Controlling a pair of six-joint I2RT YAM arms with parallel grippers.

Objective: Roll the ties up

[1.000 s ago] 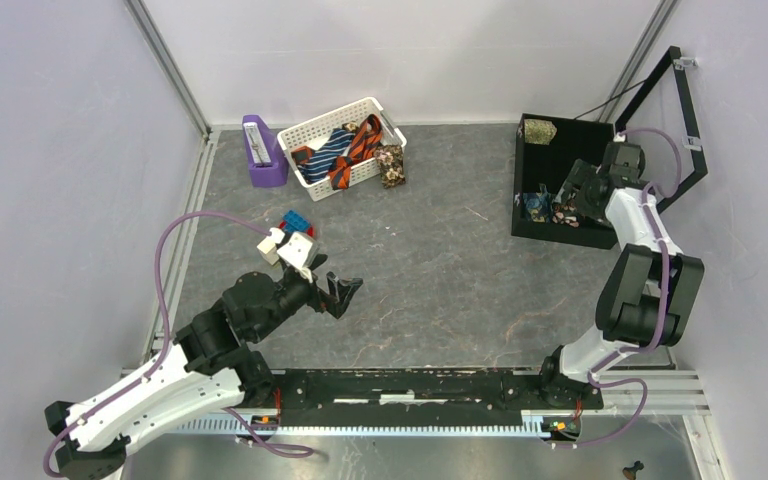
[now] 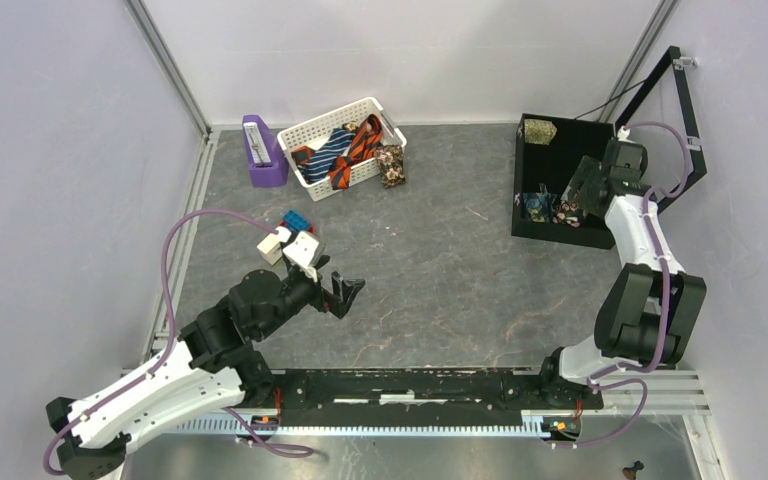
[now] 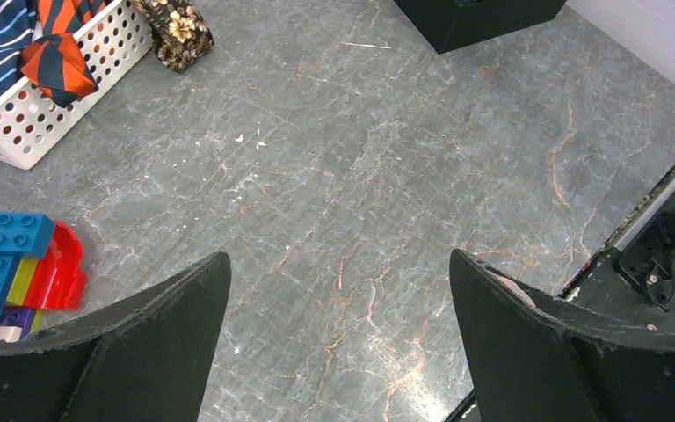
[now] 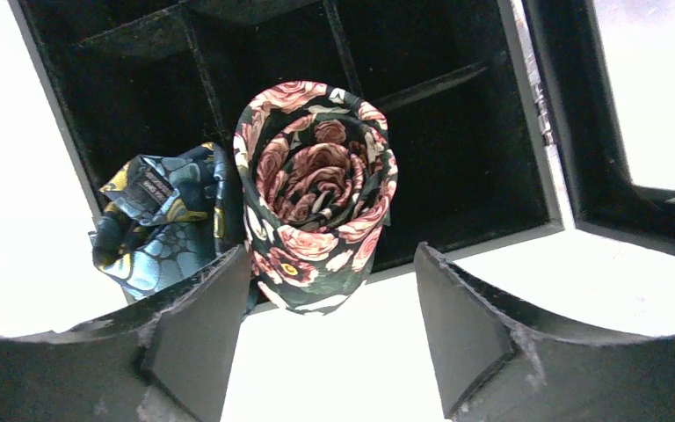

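A rolled dark floral tie (image 4: 316,251) stands in a front compartment of the black divided box (image 2: 563,234), its coil facing up. Left of it in the right wrist view, a blue patterned tie (image 4: 163,224) fills the corner compartment. My right gripper is over the box with its fingers apart; the floral roll shows between them, apparently not clamped. A gold-green rolled tie (image 2: 538,131) lies in the back left corner. Striped blue and orange ties (image 2: 340,155) lie in the white basket (image 3: 31,145). Over bare tabletop, my left gripper (image 2: 345,298) stands open and empty.
A brown floral tie (image 2: 391,166) hangs over the basket's right side. Toy bricks (image 3: 9,264) sit at the left, with a purple holder (image 2: 268,170) farther back. The raised lid (image 2: 685,110) stands right of the box. Mid-table is clear.
Over the past second my right gripper has shifted slightly within the box area, lately toward the right and back, uncovering more of the floral tie. The left arm is nearly still.
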